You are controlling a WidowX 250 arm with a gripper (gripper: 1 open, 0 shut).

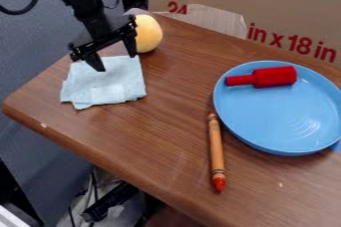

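The black gripper [110, 42] hangs over the back left of the wooden table, just above a folded pale blue cloth [104, 86]. Its fingertips are dark and small in view, so whether they touch the cloth or hold anything is unclear. A pale yellow round object [147, 34] sits behind and to the right of the gripper. On the right a blue plate [277, 125] holds a red cylinder with a narrower handle [273, 77]. An orange crayon [216, 151] lies left of the plate.
A cardboard box [253, 2] stands along the back. The table's [147, 151] front left and middle are bare, and its left edge drops to the floor.
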